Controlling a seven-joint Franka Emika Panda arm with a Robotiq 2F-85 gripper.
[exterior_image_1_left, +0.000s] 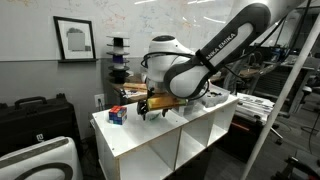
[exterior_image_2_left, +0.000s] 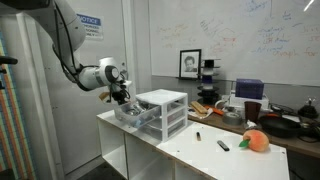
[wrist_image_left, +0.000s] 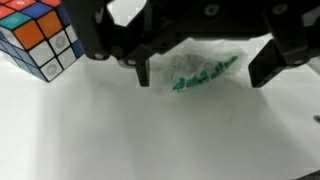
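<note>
A small clear plastic packet with green marks (wrist_image_left: 205, 70) lies on the white surface in the wrist view. My gripper is open above it, with one finger to either side of the packet and the packet lying between them in this view. Whether the fingers touch it cannot be told. In exterior view 1 the gripper (exterior_image_1_left: 150, 104) hangs low over the white shelf top (exterior_image_1_left: 130, 138), largely covering the packet. From exterior view 2 the packet is hidden.
A Rubik's cube (wrist_image_left: 42, 36) stands left of the packet in the wrist view. Exterior view 2 shows a white drawer unit (exterior_image_2_left: 165, 98), and a peach-coloured round object (exterior_image_2_left: 255, 141) farther right. The shelf top in front of the packet is clear.
</note>
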